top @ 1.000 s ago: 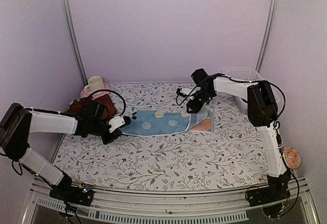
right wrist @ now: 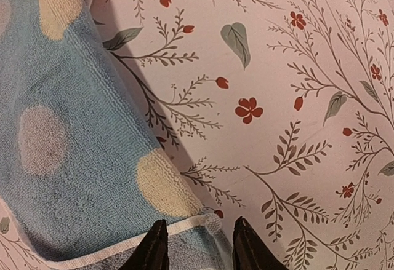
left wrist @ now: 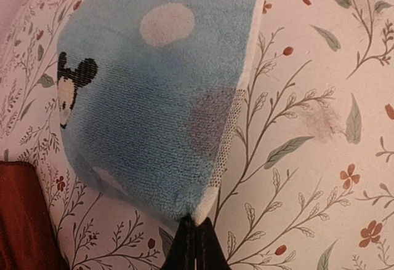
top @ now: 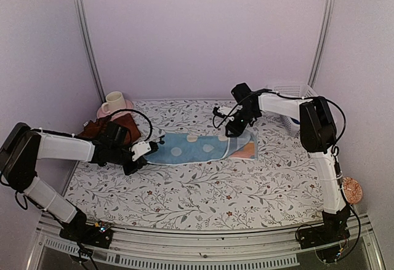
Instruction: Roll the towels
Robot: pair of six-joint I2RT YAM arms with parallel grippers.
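A blue towel (top: 194,149) with pale dots and a Mickey figure lies stretched across the floral table, a white-edged flap folded over at its right end, with an orange part showing there. My left gripper is shut on the towel's left corner, which is gathered at its fingertips. My right gripper hovers at the folded right end, fingers part open on either side of the white-trimmed edge; whether they touch the cloth is unclear.
A brown item (top: 126,122) and a beige mug (top: 114,101) on a pink stand are at the back left. A white basket (top: 292,90) stands at the back right. The front of the table (top: 203,196) is clear.
The right arm has shifted very slightly; the left arm and the towel look the same.
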